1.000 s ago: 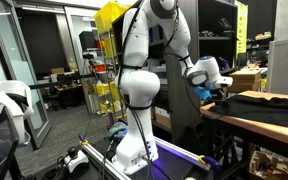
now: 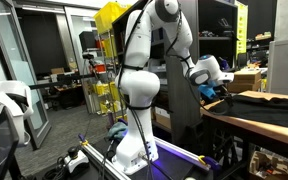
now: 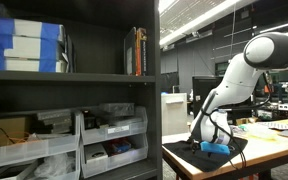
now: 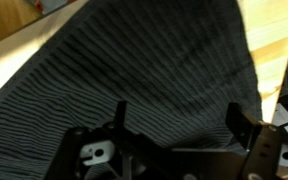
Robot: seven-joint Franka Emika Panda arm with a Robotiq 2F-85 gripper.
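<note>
A dark ribbed cloth (image 4: 134, 70) fills most of the wrist view, spread over a pale wooden table (image 4: 269, 50) that shows at its upper left and right. In exterior view 1 the dark cloth (image 2: 269, 109) covers much of the tabletop, its surface uneven. My gripper is open above the cloth, fingers wide apart, and only cloth shows between them. The wrist is low over the table's near-left end in exterior view 1. In exterior view 2 the arm (image 3: 214, 125) bends down to the cloth (image 3: 199, 155); the fingertips are too small to make out there.
Behind the table stands a dark shelf (image 2: 216, 47) with cardboard boxes (image 2: 247, 80) beside it. Grey bins (image 3: 114, 130) fill the shelf near exterior view 2. Farther along, the table (image 3: 269, 145) has bare wood and some small items.
The wrist has shifted and turned slightly to the right in exterior view 1, over the table end. The cloth on the tabletop looks much the same.
</note>
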